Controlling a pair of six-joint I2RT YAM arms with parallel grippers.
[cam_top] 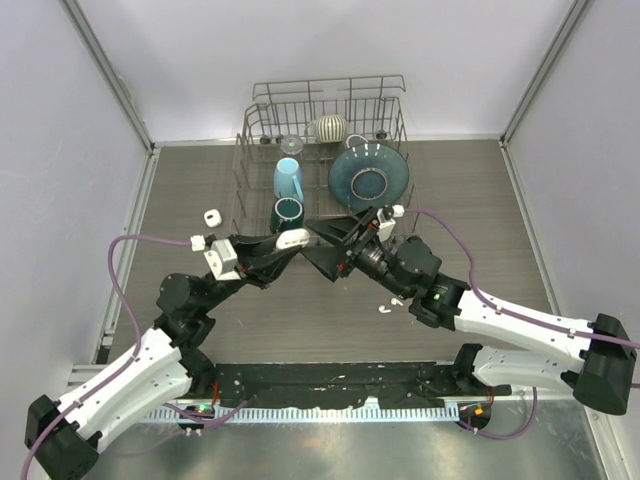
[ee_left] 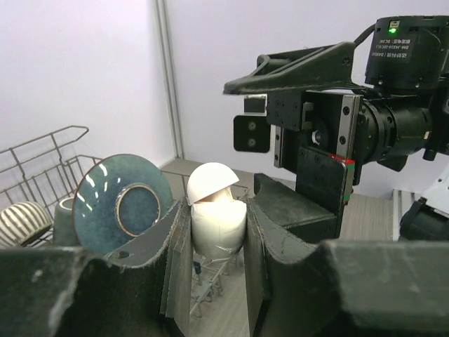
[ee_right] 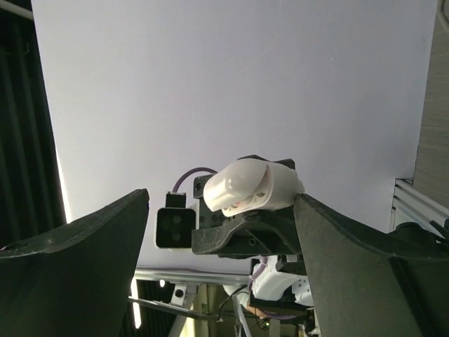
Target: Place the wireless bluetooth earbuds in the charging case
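Observation:
My left gripper is shut on the white charging case [cam_top: 292,239], held upright in the middle of the workspace, its lid [ee_left: 210,175] tilted partly open. My right gripper stands open just right of the case, its fingers apart. In the right wrist view the case [ee_right: 238,186] shows beside the right-hand finger; whether they touch is unclear. Two small white earbuds [cam_top: 385,309] lie on the table below the right arm. Another small white object [cam_top: 212,217] lies at the left.
Behind the grippers a wire dish rack [cam_top: 255,100] holds mugs, a striped cup [cam_top: 330,129] and a teal plate [cam_top: 350,185]. Bare table [cam_top: 460,170] is clear at the right and front left. Walls enclose the back and sides.

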